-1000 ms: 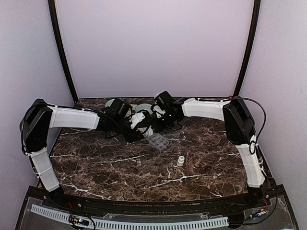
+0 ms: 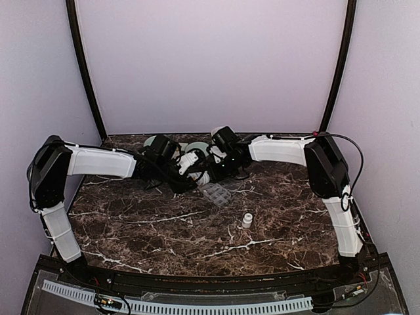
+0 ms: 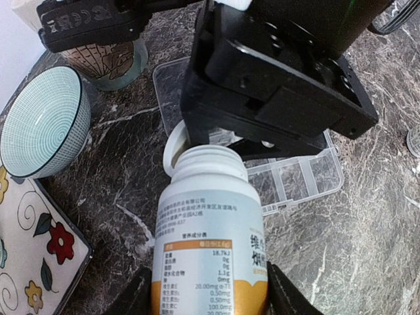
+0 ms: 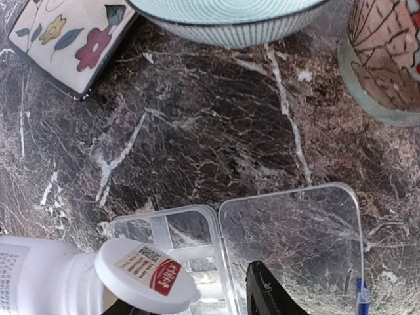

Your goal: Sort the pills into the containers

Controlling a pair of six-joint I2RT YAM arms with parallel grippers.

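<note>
My left gripper is shut on a white pill bottle (image 3: 210,226) with an orange and white label. In the right wrist view the bottle (image 4: 49,275) lies sideways in the lower left corner. Its white cap (image 4: 147,274), with a red sticker, is tilted at the mouth. My right gripper is open, one finger partly hidden behind the cap and the other well apart from it. Beneath the grippers lies a clear divided pill box (image 2: 216,194) with its lid (image 4: 289,243) folded open. No pills can be made out.
A second white bottle (image 2: 247,220) stands at the front right. Toward the back are a pale green bowl (image 3: 46,121), a patterned jar (image 3: 105,62) and a flowered tile (image 3: 72,230). The front of the table is mostly clear.
Both arms look almost still in the top view, with the bottle held in the same place above the pill box.
</note>
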